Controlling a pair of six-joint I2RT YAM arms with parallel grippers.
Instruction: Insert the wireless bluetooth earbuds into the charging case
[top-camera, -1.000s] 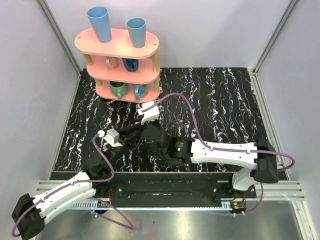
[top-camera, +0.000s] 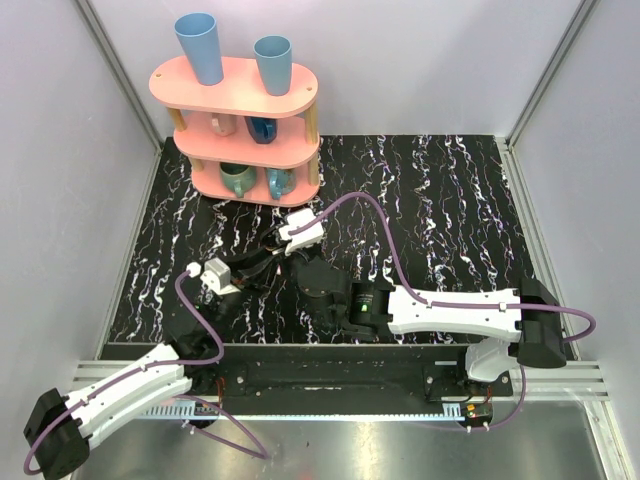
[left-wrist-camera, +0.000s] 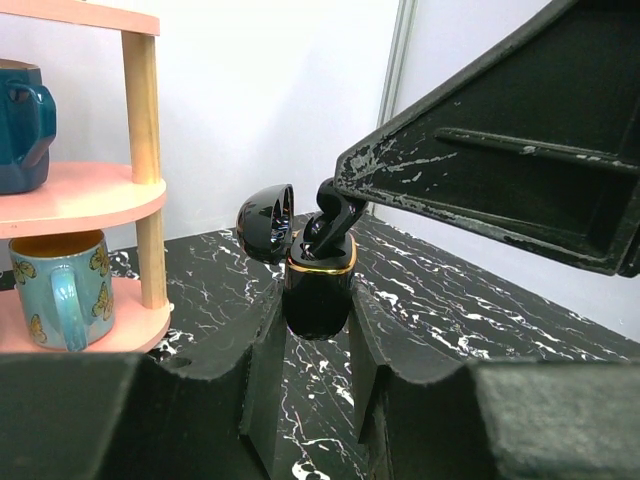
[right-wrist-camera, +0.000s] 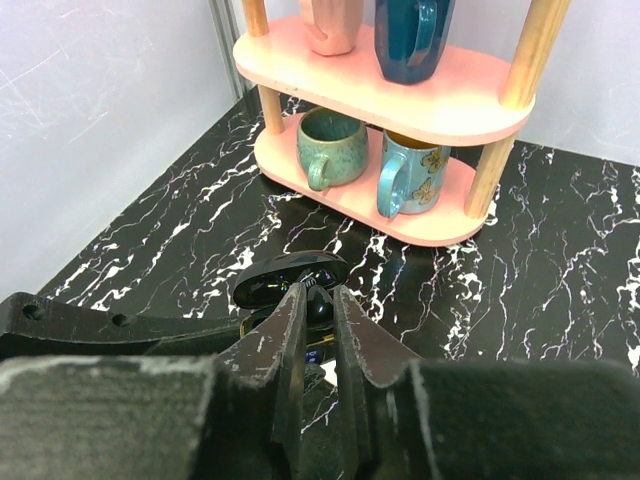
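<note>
The black charging case (left-wrist-camera: 318, 300) with gold trim is held in my left gripper, its lid raised at the left. My right gripper is shut on a small black earbud (left-wrist-camera: 335, 215) at the top of the case; in the left wrist view its dark finger reaches in from the upper right. In the right wrist view the open lid (right-wrist-camera: 290, 265) shows behind the fingertips, which hide most of the earbud. In the top view both grippers meet left of centre, mostly hiding case and earbud. Whether the earbud is fully seated cannot be told.
A pink three-tier shelf (top-camera: 235, 90) with cups and mugs stands at the back left, beyond the grippers. The marble-patterned surface (top-camera: 430, 210) is clear at the right. White walls enclose the sides and back.
In the top view my right gripper and arm have moved slightly toward the front of the table, down in the frame. The left arm is nearly still.
</note>
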